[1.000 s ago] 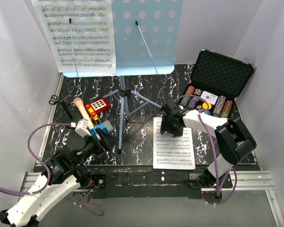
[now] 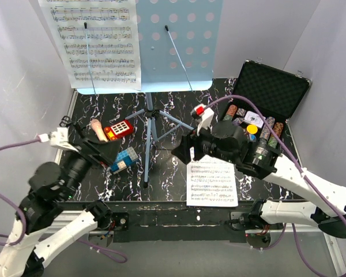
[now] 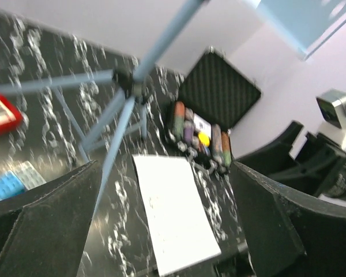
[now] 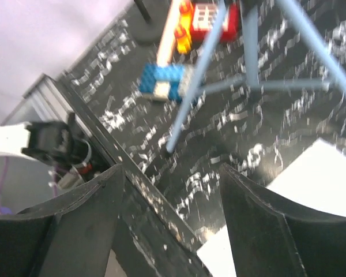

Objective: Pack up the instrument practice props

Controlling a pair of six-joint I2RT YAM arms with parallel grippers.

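Note:
The light-blue music stand (image 2: 147, 150) holds a score (image 2: 98, 52). A loose score sheet (image 2: 211, 184) lies at front centre. Left of the stand lie a pink microphone (image 2: 97, 128), a red toy (image 2: 121, 129) and a blue toy (image 2: 126, 160). My left gripper (image 2: 104, 154) hangs above these toys, part open, with nothing seen between its fingers in the left wrist view. My right gripper (image 2: 190, 148) is raised over the sheet's top edge, open and empty.
An open black case (image 2: 268, 92) with chip rolls, cards and small items stands at the back right. Walls close in both sides. Bare tabletop shows beside the stand's legs.
Both arms have lifted. My left gripper has risen and moved left; my right has moved up and slightly left from low over the sheet. The props lie where they were.

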